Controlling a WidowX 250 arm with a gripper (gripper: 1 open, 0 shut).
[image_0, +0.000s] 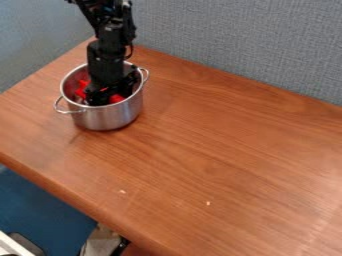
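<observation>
A steel pot (107, 117) with two side handles stands near the left part of the wooden table. My black gripper (104, 88) reaches down from above into the pot. Red objects (116, 99) lie inside, partly hidden behind the gripper. The fingertips are down among them, dark and overlapping, so I cannot make out their opening or what is between them.
The table (241, 160) is bare to the right and in front of the pot. A grey padded wall (241, 40) runs along the back. Past the table's front left edge is a blue surface (40, 210) with some clutter.
</observation>
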